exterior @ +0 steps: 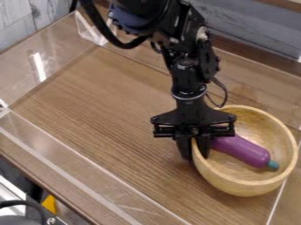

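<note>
My black gripper (193, 141) is down at the left rim of a pale yellow bowl (245, 180) on the right of the wooden surface. It is shut on that rim, though its fingertips are partly hidden. A purple eggplant-like object (245, 152) with a greenish tip lies in the bowl, its left end hidden by the gripper.
The wooden surface (88, 123) left of the bowl is clear, bordered by transparent edges. A pale wall stands at the back. A dark cable and small items sit at the lower left corner.
</note>
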